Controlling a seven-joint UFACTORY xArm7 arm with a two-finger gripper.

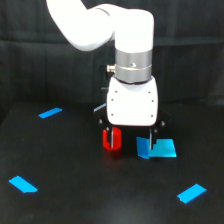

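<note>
A red block [112, 139] sits on the dark table, partly hidden behind the white hand. To its right, a blue block [143, 148] stands at the left side of a flat cyan square [163, 148]. My gripper [129, 136] is in front of or above these things, its dark fingers wide apart at the two sides of the white hand. It looks open, and I see nothing held. The left finger overlaps the red block in view, and the right one is near the blue block and cyan square. How high the fingertips are above the table I cannot tell.
Several cyan strips mark the dark table: one at the far left [50, 113], one at the near left [22, 184] and one at the near right [191, 193]. The front middle of the table is clear.
</note>
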